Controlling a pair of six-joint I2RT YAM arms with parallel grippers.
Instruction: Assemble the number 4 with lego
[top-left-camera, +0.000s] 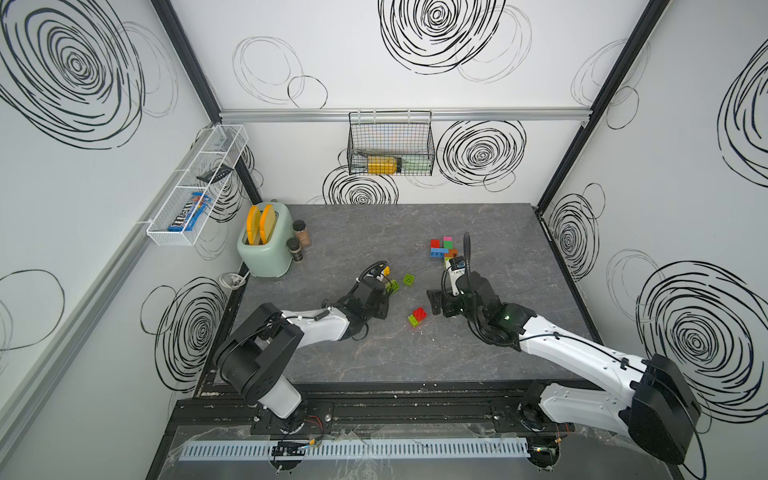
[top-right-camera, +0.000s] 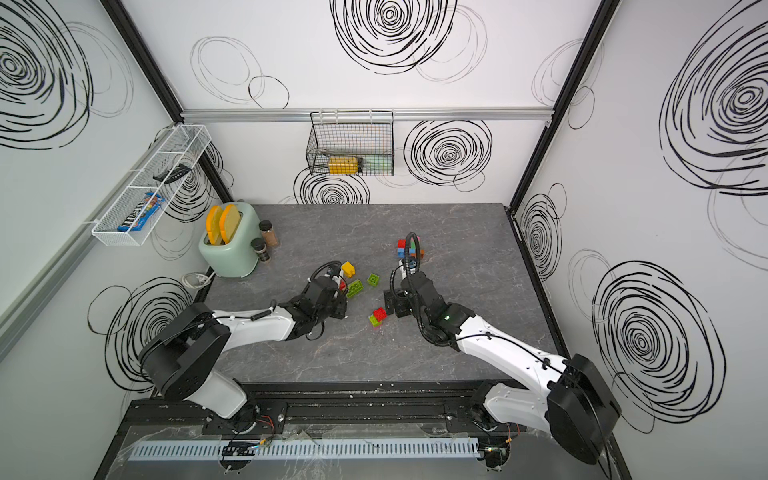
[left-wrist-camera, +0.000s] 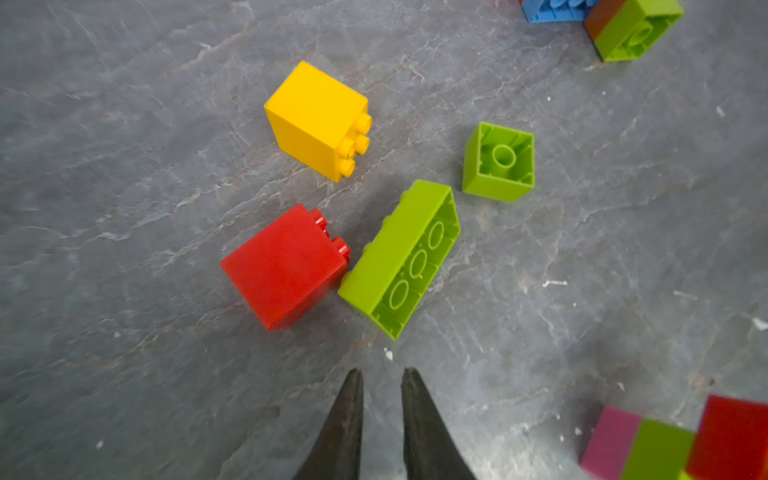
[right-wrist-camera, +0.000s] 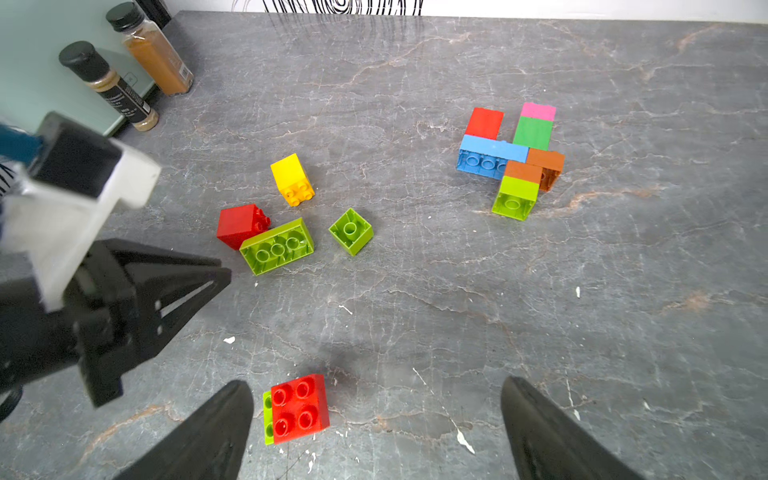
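Observation:
My left gripper points down at the table just short of a red brick (left-wrist-camera: 284, 268) and a long green brick (left-wrist-camera: 400, 256); its fingertips are close together, with nothing visible between them. A yellow brick (left-wrist-camera: 312, 116) and a small green brick (right-wrist-camera: 350, 231) lie beyond. A red-and-green brick cluster (right-wrist-camera: 297, 404) sits below my right gripper, whose fingers (right-wrist-camera: 560, 432) are spread open and empty. At the back right lies a multicolour group (right-wrist-camera: 492, 156) of blue, red, green, pink and orange bricks, shaped partly like joined strokes.
A mint toaster (top-left-camera: 265, 252) and two spice jars (right-wrist-camera: 156, 56) stand at the back left. Wire baskets hang on the walls. The middle back and right side of the grey table (right-wrist-camera: 656, 304) are otherwise clear.

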